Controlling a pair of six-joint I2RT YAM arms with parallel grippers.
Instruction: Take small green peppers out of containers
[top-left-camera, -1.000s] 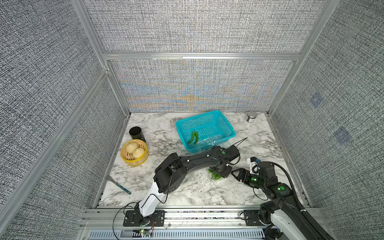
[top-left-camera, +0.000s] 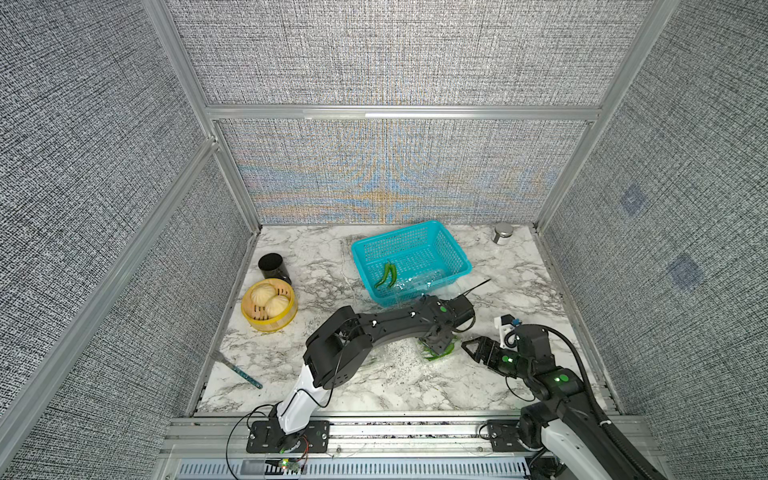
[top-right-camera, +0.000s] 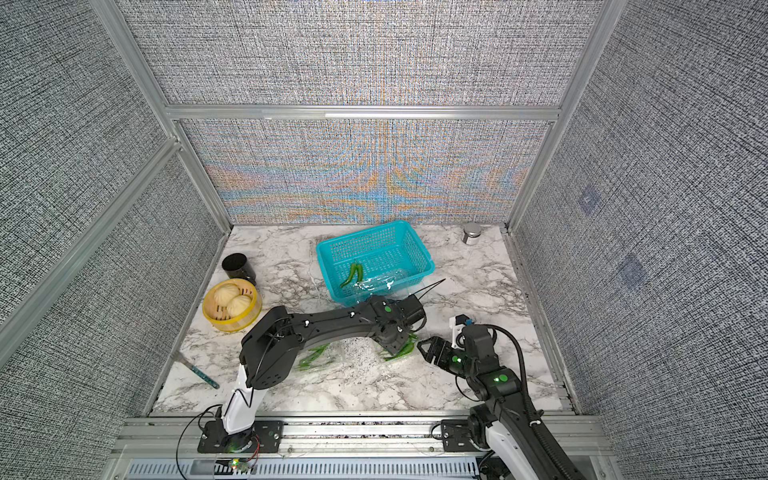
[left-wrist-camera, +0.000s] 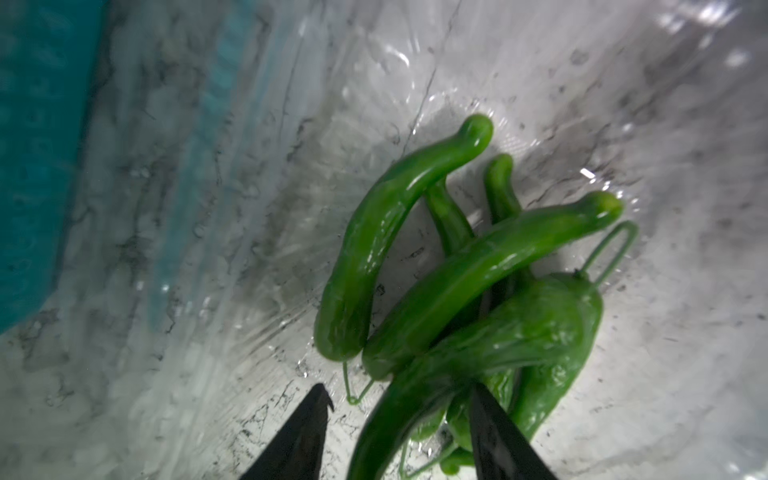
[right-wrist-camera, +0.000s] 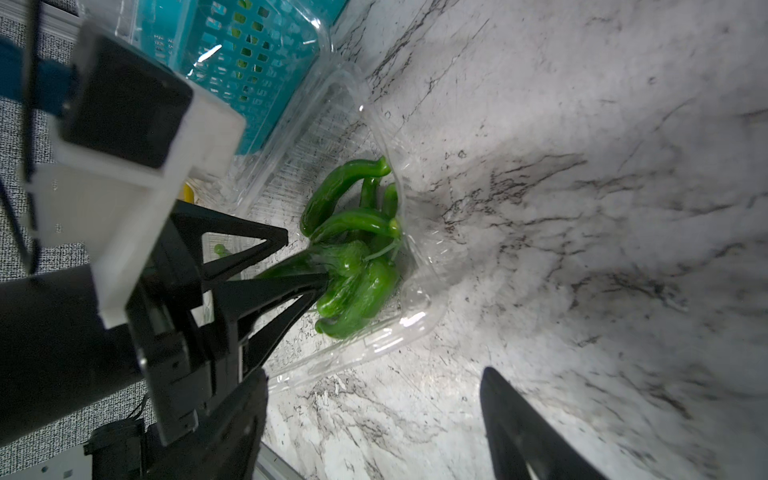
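Note:
Several green peppers (left-wrist-camera: 480, 280) lie heaped in a clear plastic container (right-wrist-camera: 392, 332) on the table. My left gripper is open right over the heap, and one curved pepper (left-wrist-camera: 408, 392) runs between its fingers without being gripped. From the right wrist view, the left fingers (right-wrist-camera: 268, 296) reach into the container at the pepper pile (right-wrist-camera: 356, 264). My right gripper stands open beside the container, above bare table, with nothing between its fingers. Two green peppers (top-left-camera: 390, 274) rest inside the blue basket (top-left-camera: 460, 268) behind the left arm.
A steamer with buns (top-left-camera: 269, 305) and a black cup (top-left-camera: 273, 266) stand at the left. A brush (top-left-camera: 240, 373) lies at the front left, and a metal-lidded jar (top-left-camera: 502, 233) is at the back right. Clear plastic (top-left-camera: 420, 281) overlaps the basket's front. Right of the basket is free table.
My left gripper has shifted slightly left over the peppers, and its wrist has turned a little. The right arm looks almost still. The peppers in the basket have not moved.

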